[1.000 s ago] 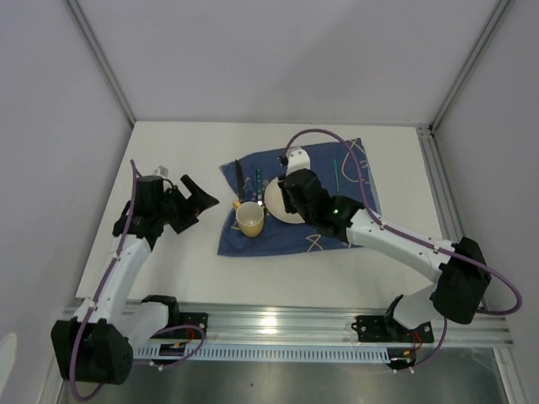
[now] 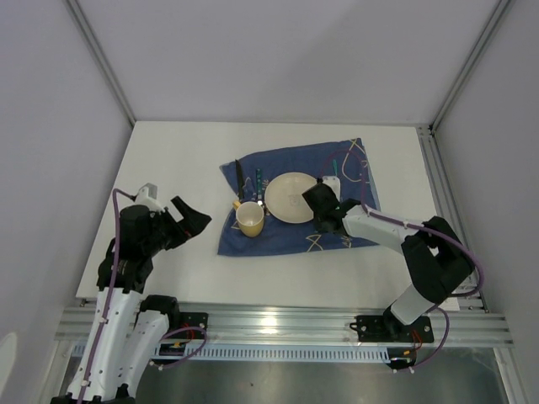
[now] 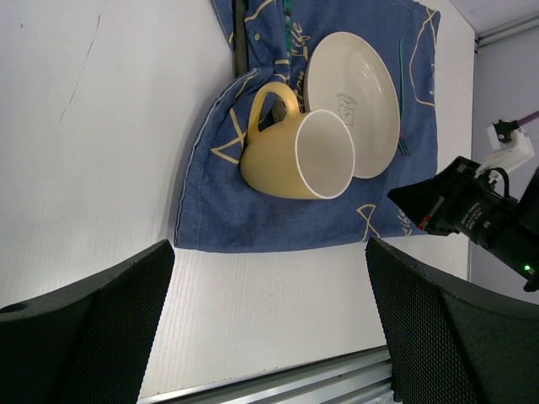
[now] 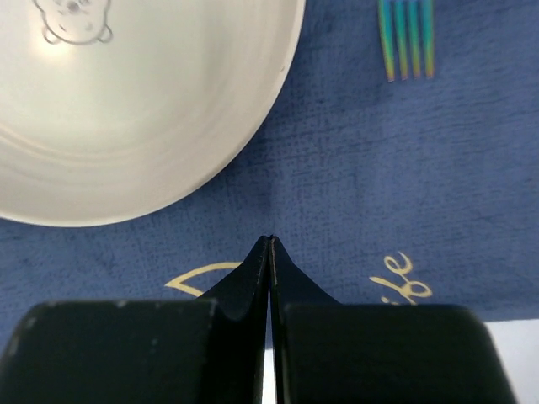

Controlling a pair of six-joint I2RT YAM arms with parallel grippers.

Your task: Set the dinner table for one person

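Note:
A cream plate (image 2: 288,194) lies on the blue placemat (image 2: 278,242), with a yellow mug (image 2: 250,220) at its lower left. A dark knife (image 2: 239,177) and a teal-handled utensil (image 2: 258,181) lie left of the plate. A fork (image 4: 404,38) lies to its right. My left gripper (image 2: 190,218) stands open over bare table left of the mat, nothing between its fingers. My right gripper is shut, nothing visible between its fingers, over the mat just beside the plate's lower right edge.
The table (image 2: 168,143) is clear on the left and along the front. Walls enclose the sides and back. A metal rail runs along the front edge.
My right gripper has moved from over the plate down and right to beside its edge. My left arm has shifted slightly toward the front left.

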